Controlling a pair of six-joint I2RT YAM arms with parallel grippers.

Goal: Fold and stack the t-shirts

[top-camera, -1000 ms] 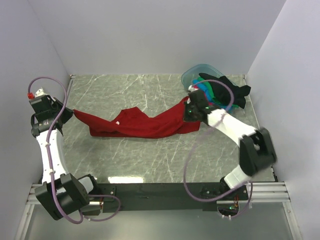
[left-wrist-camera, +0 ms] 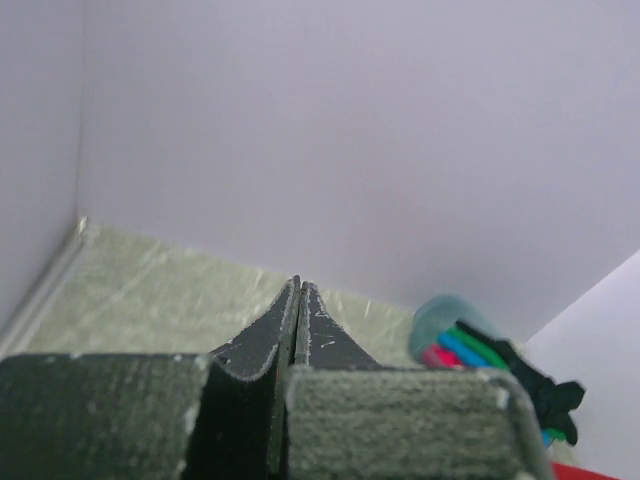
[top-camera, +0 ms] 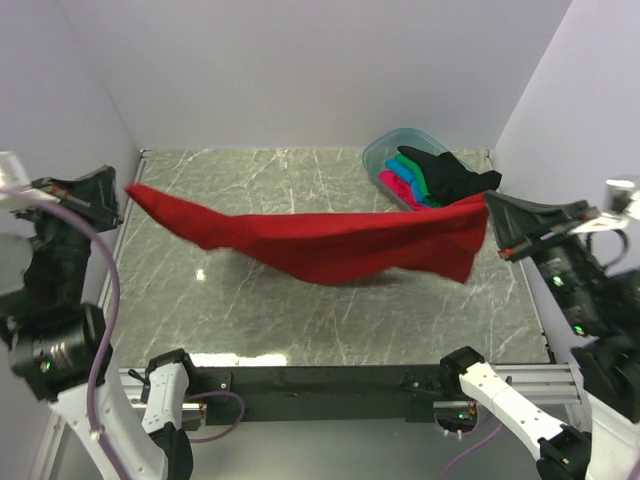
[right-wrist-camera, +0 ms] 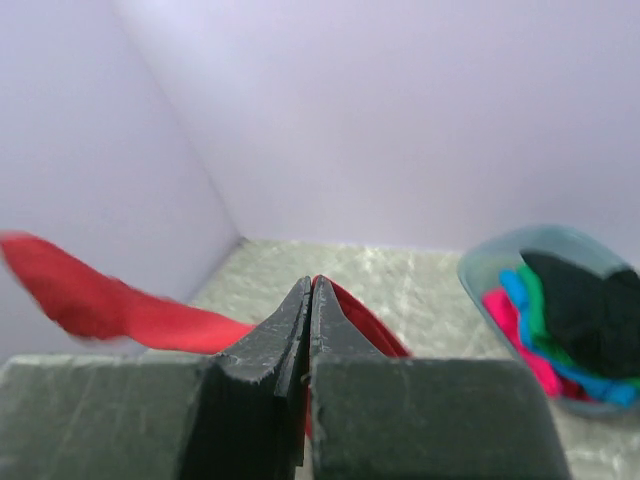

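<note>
A red t-shirt hangs in the air from my right gripper, blurred and sagging in the middle. My left gripper is shut on nothing, just off the shirt's left end in the top view; in the left wrist view the fingers are closed together and only a sliver of red shows at the lower right. On the other side my right gripper is shut on the right end. Red cloth shows just behind its closed fingers in the right wrist view.
At the back right stands a clear bluish bin holding crumpled pink, blue, green and black shirts; the black shirt spills over its edge. The marble table beneath the red shirt is bare. Walls close in on the left, back and right.
Both grippers have risen and the right one has moved outward to the right. The red shirt, earlier partly lying on the table, is now lifted.
</note>
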